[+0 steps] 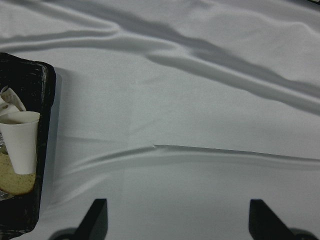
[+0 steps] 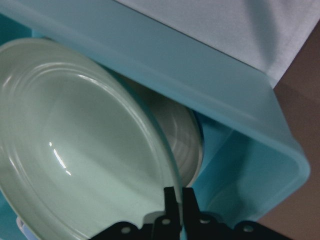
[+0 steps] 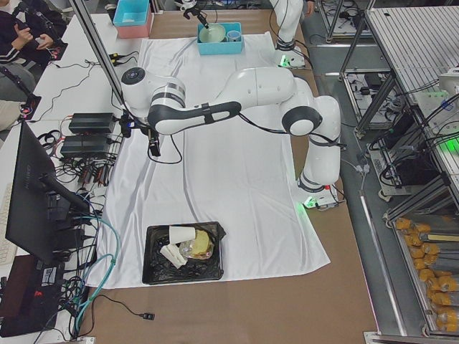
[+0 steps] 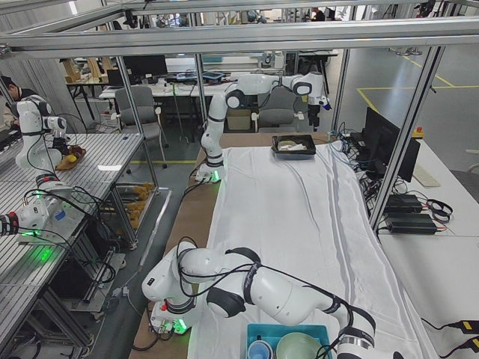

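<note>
My right gripper is shut on the rim of a pale green dish (image 2: pixel 85 135), tilted in a blue bin (image 2: pixel 250 120) over another round dish (image 2: pixel 182 140). The bin (image 3: pixel 220 49) is at the cloth's far end in the camera left view. My left gripper stands open above the white cloth (image 1: pixel 185 120), nothing between its fingers. A black tray (image 1: pixel 32 205) holding a paper cup (image 1: pixel 20 145), a bread slice (image 1: pixel 15 180) and crumpled white items is at the left of its view.
A blue cup (image 4: pixel 259 350) is in the bin. The cloth's middle (image 3: pixel 208 172) is clear. A monitor (image 3: pixel 32 193), cables and black boxes (image 3: pixel 86 147) line the left side. A metal frame post (image 4: pixel 404 142) rises beside the cloth.
</note>
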